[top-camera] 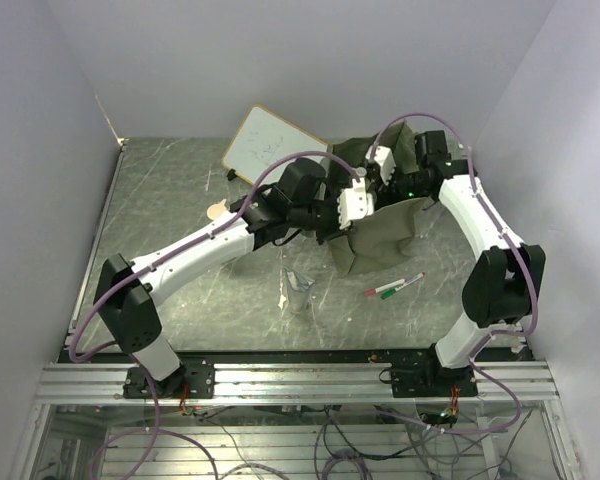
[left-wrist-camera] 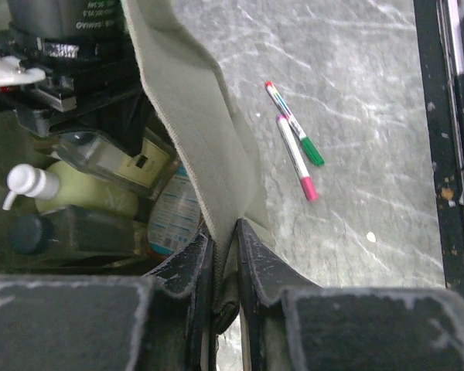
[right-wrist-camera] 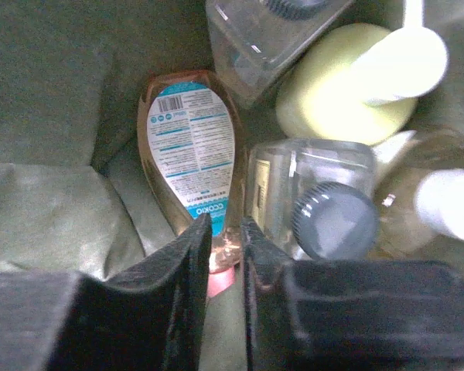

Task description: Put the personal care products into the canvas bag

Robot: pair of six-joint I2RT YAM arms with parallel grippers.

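Note:
The canvas bag [top-camera: 375, 245] stands at the back right. My left gripper is shut on its olive rim [left-wrist-camera: 185, 131]. Inside lie several products: a label-backed amber bottle [right-wrist-camera: 187, 143], a cream bottle with white pump [right-wrist-camera: 325, 100], a clear bottle with dark cap [right-wrist-camera: 332, 220], another with a white cap [right-wrist-camera: 456, 205] and a clear container [right-wrist-camera: 255, 42]. My right gripper is over these bottles inside the bag; whether anything is between its fingers cannot be told, and its opening is unclear.
A whiteboard [top-camera: 270, 145] lies at the back. A red pen [top-camera: 383, 287] and a green pen [top-camera: 403, 285] lie in front of the bag. A silvery crumpled object [top-camera: 298, 293] stands at the front middle. The left side of the table is mostly clear.

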